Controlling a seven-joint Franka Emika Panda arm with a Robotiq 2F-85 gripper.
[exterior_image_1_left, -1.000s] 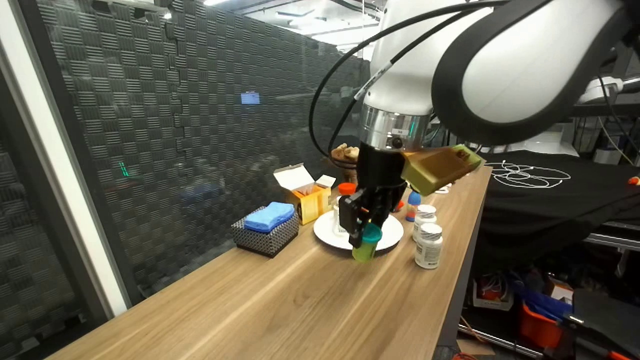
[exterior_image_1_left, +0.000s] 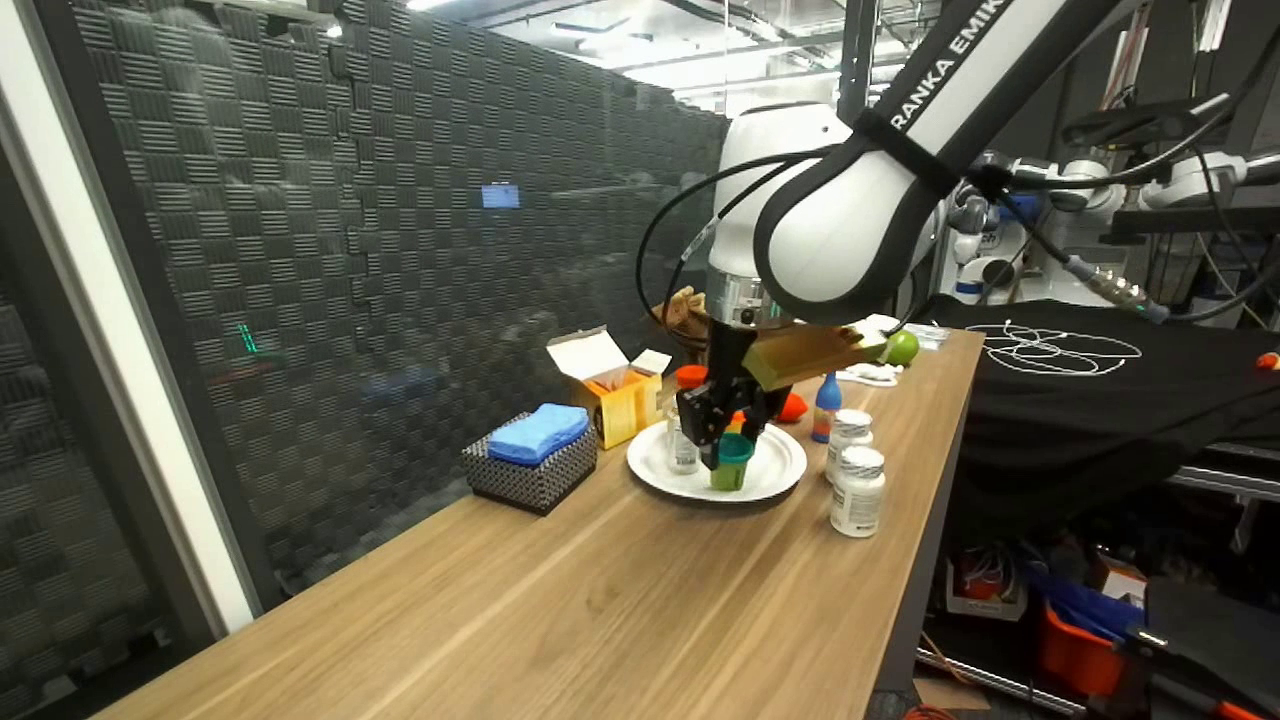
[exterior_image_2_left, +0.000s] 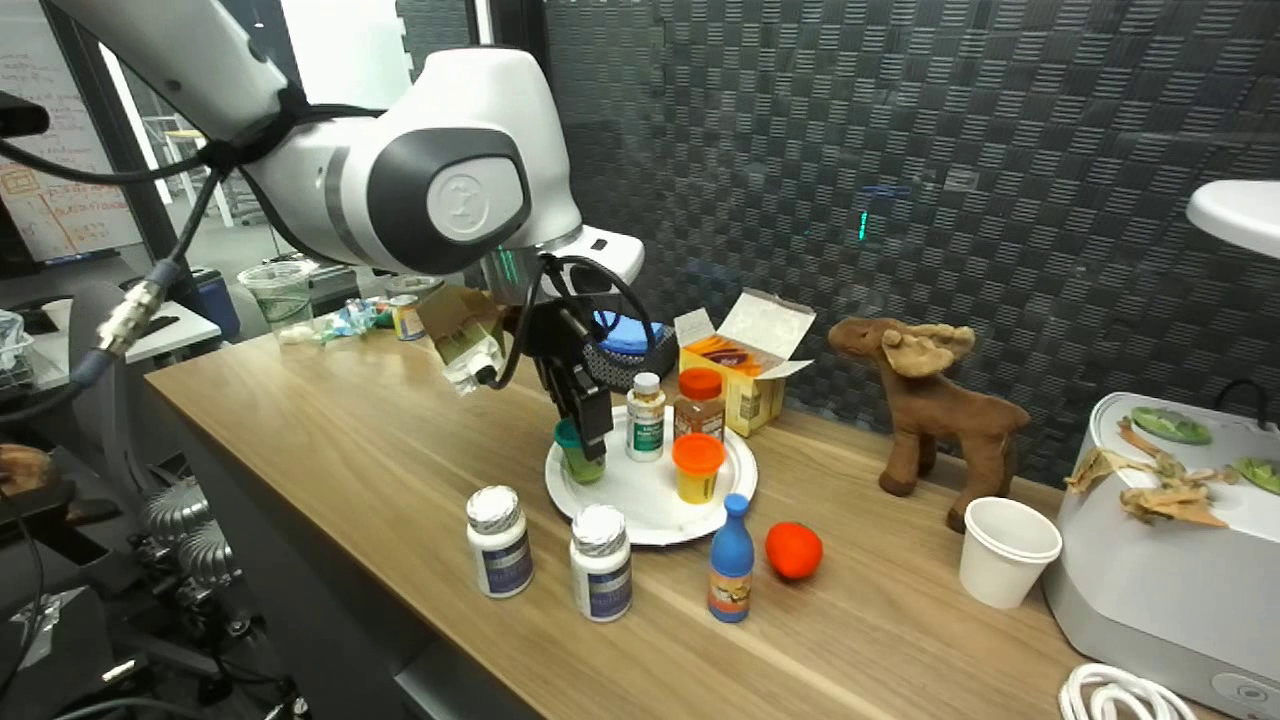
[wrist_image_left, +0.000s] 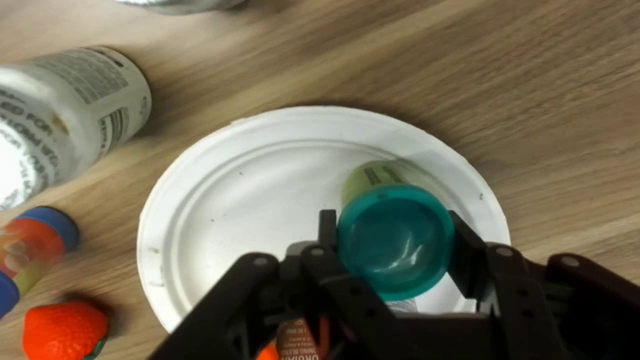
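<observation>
A green container with a teal lid (wrist_image_left: 396, 243) is pinched between the fingers of my gripper, which is shut on it. Seen from outside, the green container (exterior_image_1_left: 729, 468) is over the near part of the white plate (exterior_image_1_left: 654, 474); whether its base touches the plate I cannot tell. The gripper (exterior_image_2_left: 584, 434) points down at the plate's left side in the second exterior view. On the plate are a small white-capped bottle (exterior_image_2_left: 645, 420), an orange-lidded spice jar (exterior_image_2_left: 699, 402) and a yellow tub with an orange lid (exterior_image_2_left: 697, 470).
Two white pill bottles (exterior_image_2_left: 499, 546), a blue bottle (exterior_image_2_left: 731, 564) and a red strawberry-like item (exterior_image_2_left: 794, 551) stand near the plate. Behind it are an open yellow box (exterior_image_1_left: 624, 402) and a black basket with a blue cloth (exterior_image_1_left: 540, 434). The table's near left is clear.
My gripper has carried the green container farther back, from over the plate's near edge to over the plate itself. The other objects have not moved.
</observation>
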